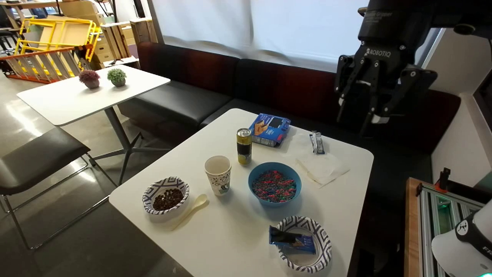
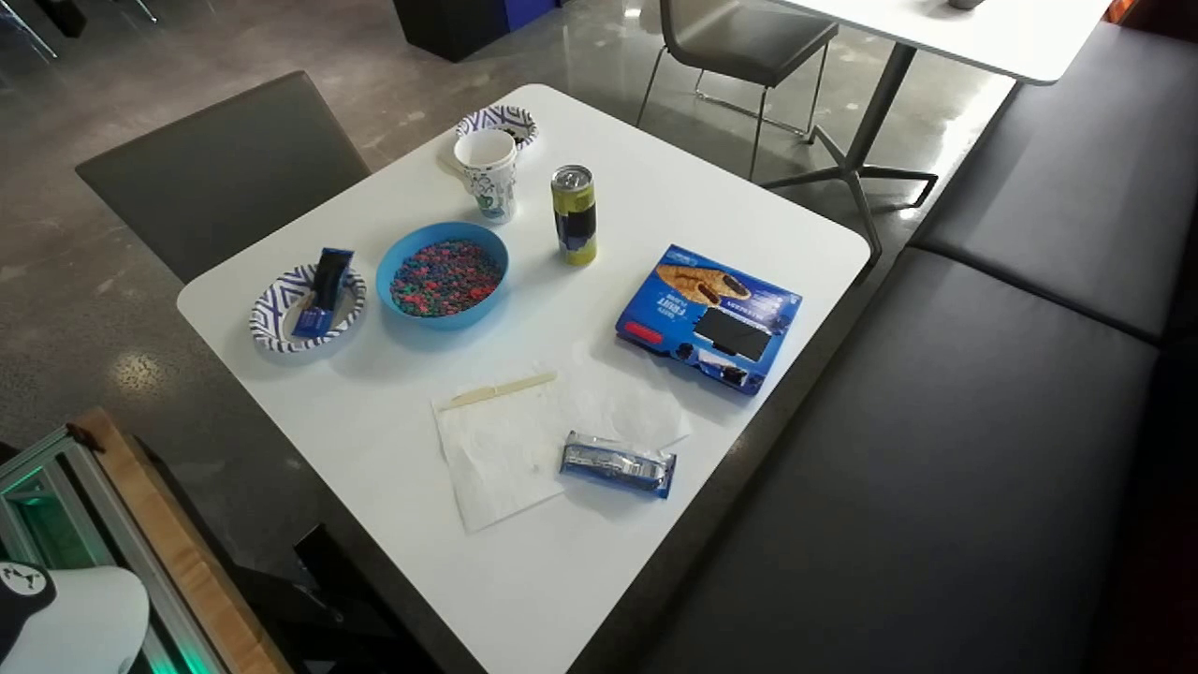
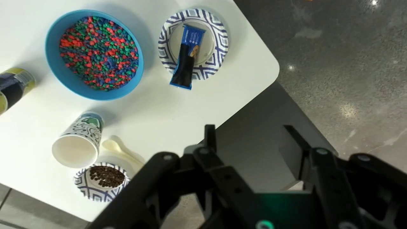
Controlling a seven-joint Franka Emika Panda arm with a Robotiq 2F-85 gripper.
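High above the table's far right corner in exterior view 1, my gripper (image 1: 355, 119) stands apart from every object. In the wrist view, the gripper has its fingers spread, with nothing between them. A patterned paper bowl (image 3: 219, 57) holds a blue-and-black wrapped bar (image 3: 185, 65) that leans over its rim. The blue bowl (image 3: 140, 63) is full of small red, green and blue pieces. A second patterned bowl (image 1: 150, 191) contains brown pieces. Near it are an upright paper cup (image 1: 219, 180) and a pale spoon (image 1: 200, 202).
A yellow can (image 2: 575, 219) stands near a blue snack box (image 2: 708, 320). A silver-and-blue wrapper (image 2: 618, 464) lies by napkins (image 2: 500, 472) with a pale utensil (image 2: 500, 391) on them. The table's near corner in exterior view 2 is bare. A dark bench (image 2: 955, 449) runs alongside.
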